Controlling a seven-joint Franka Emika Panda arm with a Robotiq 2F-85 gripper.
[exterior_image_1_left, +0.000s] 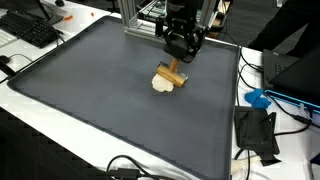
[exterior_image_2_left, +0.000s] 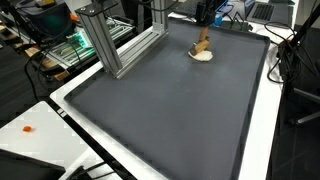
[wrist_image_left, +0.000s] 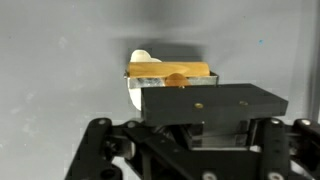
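A wooden roller (exterior_image_1_left: 171, 75) in a metal bracket is held by its upright wooden handle (exterior_image_1_left: 175, 64), with my gripper (exterior_image_1_left: 176, 58) shut on it. In the wrist view the roller (wrist_image_left: 169, 69) lies crosswise beyond the black fingers (wrist_image_left: 215, 103), which hide much of the handle. A flat, cream-coloured piece, perhaps dough (exterior_image_1_left: 162, 84), rests on the grey table and shows out from beside the roller. From exterior view 2 the same cream piece (exterior_image_2_left: 201, 55) sits just in front of the roller; whether the two touch is not clear.
The grey table (exterior_image_1_left: 90, 80) is broadly clear to the left and front. At the right lie a black object (exterior_image_1_left: 255, 133) and a blue item (exterior_image_1_left: 257, 99), with cables nearby. A keyboard (exterior_image_1_left: 29, 29) stands far left.
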